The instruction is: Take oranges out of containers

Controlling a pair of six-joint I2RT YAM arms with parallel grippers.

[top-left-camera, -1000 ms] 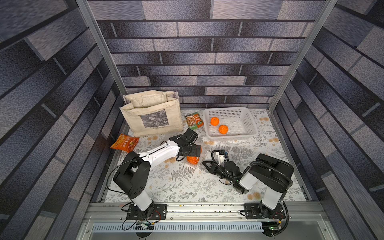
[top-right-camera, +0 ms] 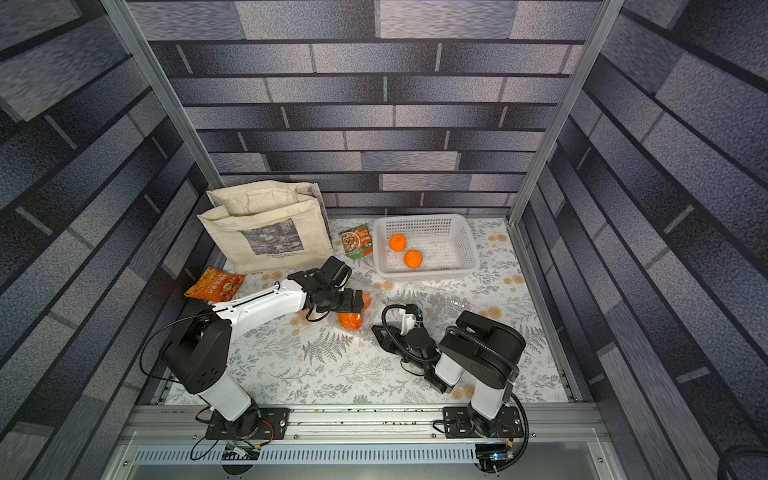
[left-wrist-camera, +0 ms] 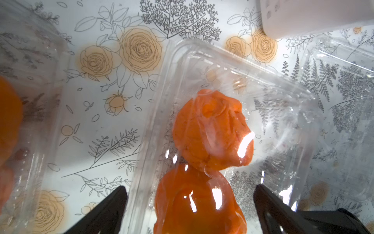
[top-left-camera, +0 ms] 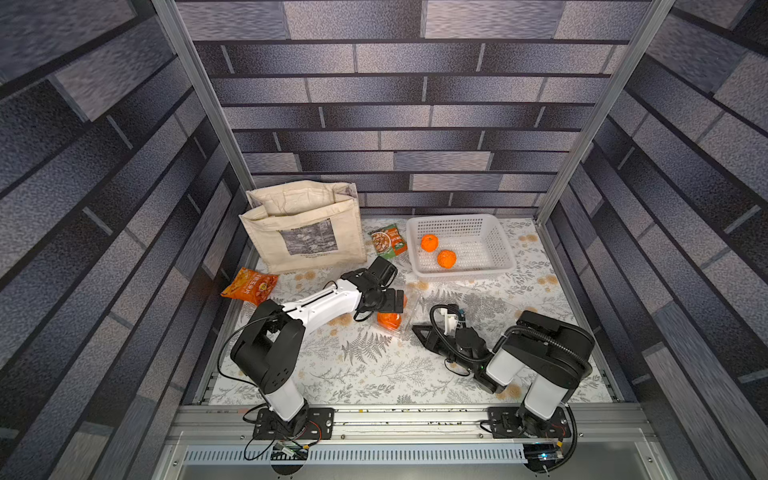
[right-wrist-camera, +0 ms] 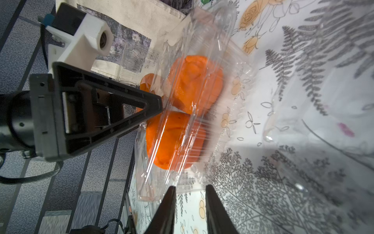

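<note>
Two oranges, upper and lower, sit in a clear plastic container, seen from above in the left wrist view. My left gripper is open over it, its fingertips on either side of the lower orange. In the top views the left hand partly hides this container. My right gripper is part open beside the container's right side, nothing visible between its fingers. More orange fruit shows in a second clear container at the left edge of the left wrist view. Two oranges lie in a white basket.
A cloth bag stands at the back left, with an orange snack packet in front and a printed pouch beside the basket. Another clear container lies to the right. Bare table lies at the front centre.
My right gripper has moved slightly right. The orange fruit under the left hand appears shifted slightly right. The left arm has barely moved.
</note>
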